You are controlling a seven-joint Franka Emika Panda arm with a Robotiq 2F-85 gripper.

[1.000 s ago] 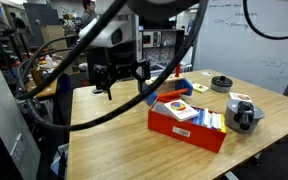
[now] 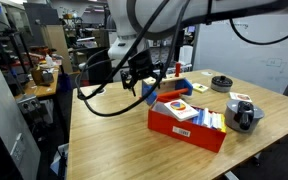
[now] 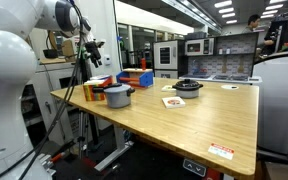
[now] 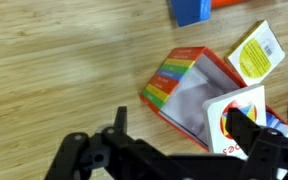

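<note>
My gripper (image 2: 136,82) hangs above the wooden table, just left of a red box; in the wrist view its dark fingers (image 4: 115,137) are spread wide, with nothing held between them. The red box (image 2: 174,126) is filled with small packages. On top lies a white package with a coloured round print (image 2: 181,109), seen in the wrist view as a white package (image 4: 230,103) partly covered by the right finger. A striped, rainbow-coloured panel (image 4: 172,77) forms the near end of the box there.
A grey lidded pot (image 2: 242,116) stands right beside the box. Farther back are a dark pan (image 3: 187,89), a flat printed card (image 3: 174,102) and a blue rack (image 3: 136,78). The table's left part (image 2: 99,140) is bare.
My arm has swung to the right, carrying the open gripper closer to the red box. The box and the things around it have stayed put.
</note>
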